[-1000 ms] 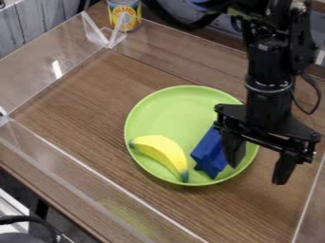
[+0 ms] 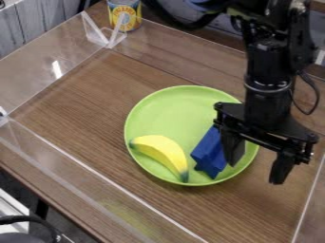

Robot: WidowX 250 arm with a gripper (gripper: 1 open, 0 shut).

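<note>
A green plate (image 2: pixel 173 114) rests on the wooden table, holding a yellow toy banana (image 2: pixel 162 152) on its left and a blue block (image 2: pixel 207 152) on its right. My black gripper (image 2: pixel 257 165) is low over the plate's right side with its fingers spread open; one finger is beside the blue block, partly in front of it, and the other hangs outside the rim over bare wood.
A can (image 2: pixel 124 13) stands at the back left near a clear triangular plastic bracket. Clear walls edge the table on the left and front left. Bare wood (image 2: pixel 76 114) lies left of the plate.
</note>
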